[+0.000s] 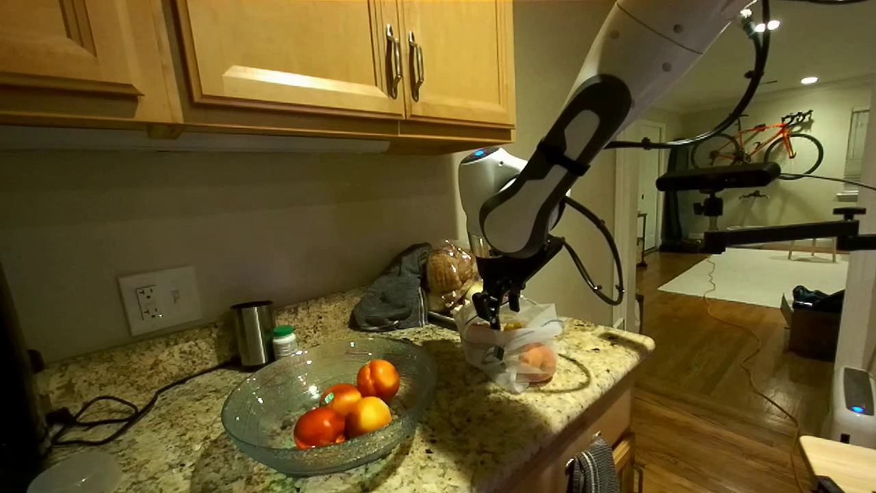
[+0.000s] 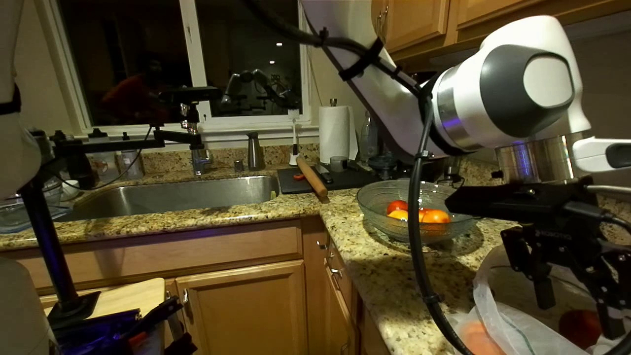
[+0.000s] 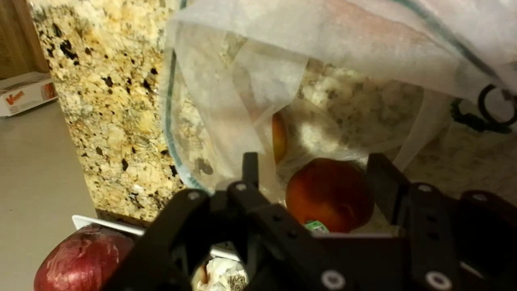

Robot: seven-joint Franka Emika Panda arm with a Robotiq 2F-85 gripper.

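My gripper points down into the mouth of a translucent bag (image 1: 484, 353) on the granite counter. In the wrist view, a dark red nectarine (image 3: 329, 196) with a green sticker appears between the fingers. The finger (image 3: 383, 179) on the right overlaps its edge, while a strip of background separates it from the left finger. Exterior view 2 shows the nectarine (image 2: 578, 327) low near the fingertips; whether both pads touch it I cannot tell. A peach (image 1: 538, 361) shows through the bag's side. Several nectarines (image 1: 379, 379) lie in the glass bowl (image 1: 246, 402).
Bread (image 1: 449, 271) and a dark cloth (image 1: 392, 289) sit behind the bag. A red onion (image 3: 82, 259) and garlic (image 3: 226, 276) are close to the gripper. Counter between bowl and bag is clear; its edge runs along the bag's other side. Cabinets (image 1: 287, 49) hang above.
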